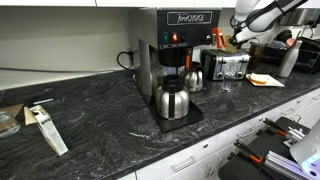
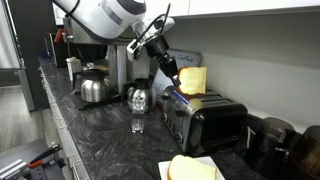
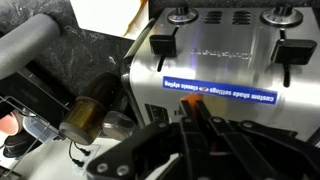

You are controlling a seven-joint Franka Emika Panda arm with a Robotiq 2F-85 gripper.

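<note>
Above the silver toaster (image 3: 220, 70), my gripper (image 2: 178, 78) is shut on a pale slice of bread (image 2: 194, 80). The slice stands roughly upright over the toaster's top in exterior view 2; its lower edge is hard to make out, so I cannot tell whether it is inside a slot. In the wrist view the dark fingers cover the toaster's top, with a small orange patch between them. Another piece of bread (image 2: 187, 170) lies on a white sheet in front of the toaster.
A clear glass (image 2: 138, 118) stands on the counter near the toaster. The coffee maker (image 1: 180, 50) with its steel carafe (image 1: 172, 100) stands to one side. Dark containers (image 2: 272, 143) sit past the toaster's other end. Counter space lies free before the toaster.
</note>
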